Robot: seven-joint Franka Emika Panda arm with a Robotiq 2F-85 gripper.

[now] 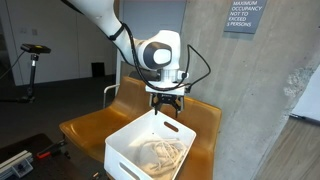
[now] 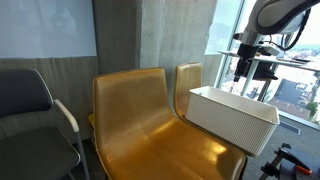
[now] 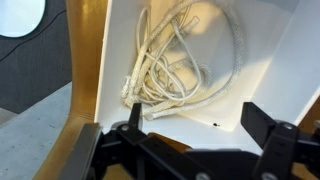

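Observation:
A pale rope (image 3: 165,60) lies in loose loops on the floor of a white box (image 1: 130,160); exterior view 1 shows the same rope (image 1: 163,155) inside it. Above the box's far end, my gripper (image 1: 166,104) hangs clear of the rope. In the wrist view the gripper is open, its dark fingers (image 3: 253,120) wide apart with nothing between them. From exterior view 2 the box (image 2: 235,115) hides its contents behind its side wall, and the gripper (image 2: 240,72) is seen over its back edge.
The box stands on a brown leather seat, with a brown chair back (image 2: 130,105) beside it. A dark armchair (image 2: 35,125) is farther left. A concrete wall (image 1: 235,100) rises behind the box. Air above the box is free.

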